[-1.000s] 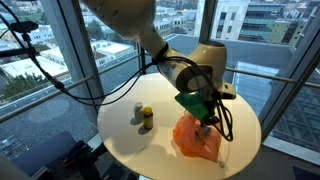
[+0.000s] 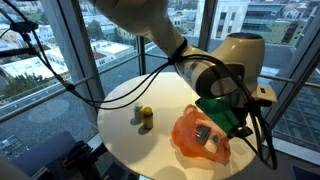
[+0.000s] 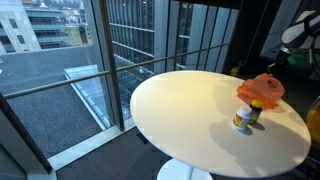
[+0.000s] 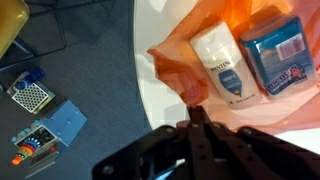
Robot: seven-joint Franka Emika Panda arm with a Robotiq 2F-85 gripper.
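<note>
A crumpled translucent orange bag (image 2: 198,143) lies on the right part of the round white table. Inside or on it, in the wrist view, are a white bottle (image 4: 225,65) with a blue label and a blue container (image 4: 279,55) with a barcode label. My gripper is shut at the near edge of the bag, its fingertips over the film below the white bottle. Whether any thin film is pinched between them does not show clearly. In exterior view 2 the bag (image 3: 260,90) bunches up close below the arm.
A dark bottle with a yellow cap (image 2: 148,117) and a white bottle (image 2: 138,113) stand together on the table. Much of the white tabletop (image 3: 190,110) is bare. Beyond its edge, the wrist view shows the floor with a toolbox-like item (image 4: 62,122).
The arm has moved right and closer to the exterior view 1 camera, across the bag towards the table's right edge. The two standing bottles have not moved.
</note>
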